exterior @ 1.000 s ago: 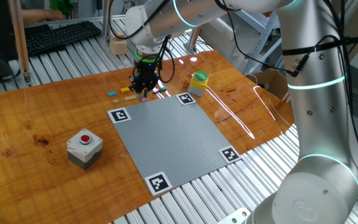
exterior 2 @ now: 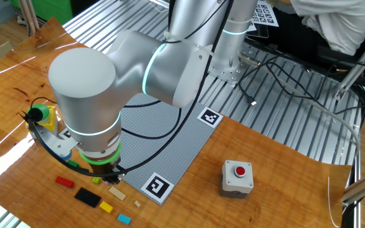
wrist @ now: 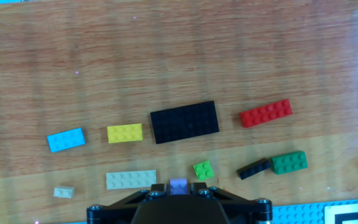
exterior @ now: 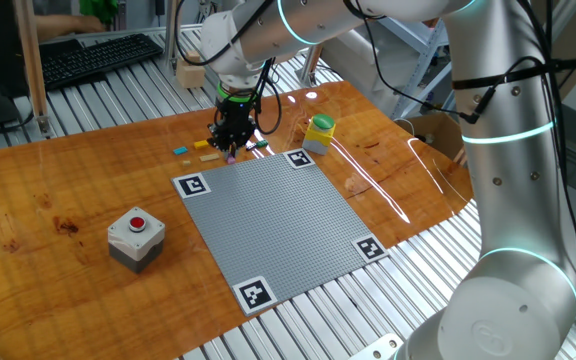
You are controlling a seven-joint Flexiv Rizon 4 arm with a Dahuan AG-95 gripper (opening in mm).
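At the bottom middle of the wrist view, a small purple brick (wrist: 178, 185) sits between the black fingertips, which close in on both its sides. My gripper (exterior: 230, 150) points down just beyond the far edge of the grey baseplate (exterior: 278, 220), and a bit of the purple brick shows under it. Whether the brick touches the table cannot be told. Close by lie a lime brick (wrist: 203, 170), a beige brick (wrist: 131, 180), a small pale brick (wrist: 64, 192), a yellow brick (wrist: 125, 133), a blue brick (wrist: 66, 140), a large black brick (wrist: 184, 122) and a red brick (wrist: 266, 113).
Right of my fingers are a narrow black brick (wrist: 253, 168) and a dark green brick (wrist: 289, 162). A yellow box with a green button (exterior: 319, 133) stands by the baseplate's far corner. A red-button box (exterior: 136, 240) sits on the wooden table. The baseplate is bare apart from corner markers.
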